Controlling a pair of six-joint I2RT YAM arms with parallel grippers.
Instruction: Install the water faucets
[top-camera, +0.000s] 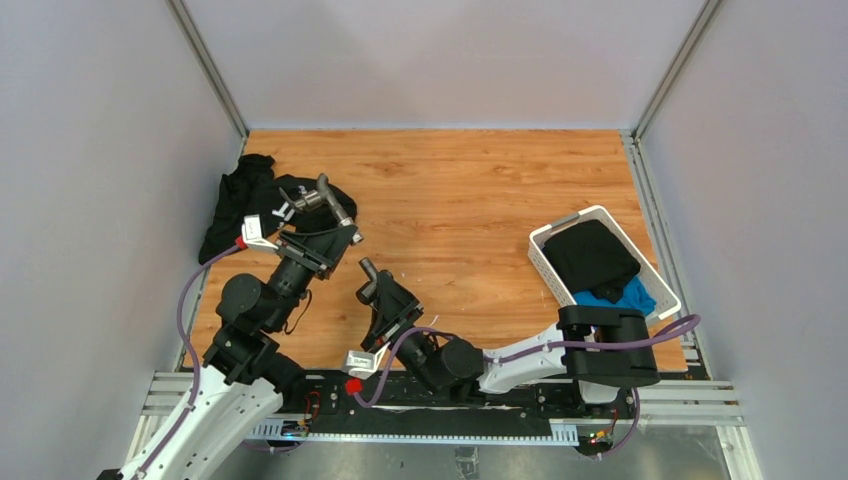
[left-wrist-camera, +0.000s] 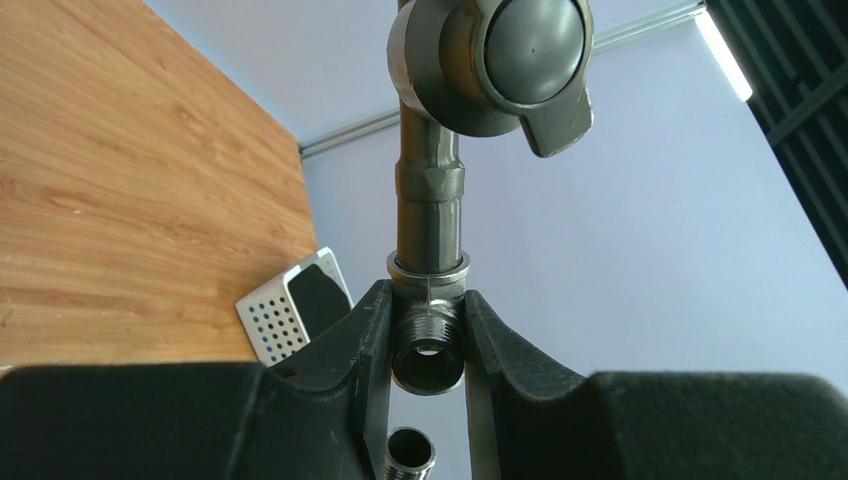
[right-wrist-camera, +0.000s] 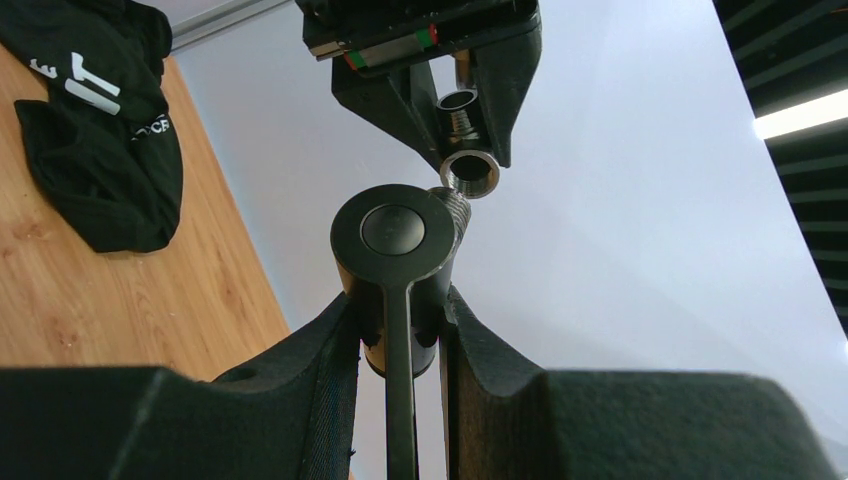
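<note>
A metal faucet assembly (top-camera: 325, 195) is held by my left gripper (top-camera: 340, 238) at upper left of the top view. The left wrist view shows its valve knob (left-wrist-camera: 530, 50), upright pipe and threaded fitting (left-wrist-camera: 426, 355) between the shut fingers. My right gripper (top-camera: 380, 290) holds a dark cylindrical fitting (right-wrist-camera: 392, 250) with a threaded end, pointing up toward the left gripper's assembly. In the right wrist view that threaded end sits just below an open socket (right-wrist-camera: 480, 170) in the left gripper; whether they touch I cannot tell.
Black cloth (top-camera: 230, 210) lies at the left of the wooden table (top-camera: 450, 180). A white basket (top-camera: 545, 262) with dark and blue cloths stands at the right. The back of the table is clear.
</note>
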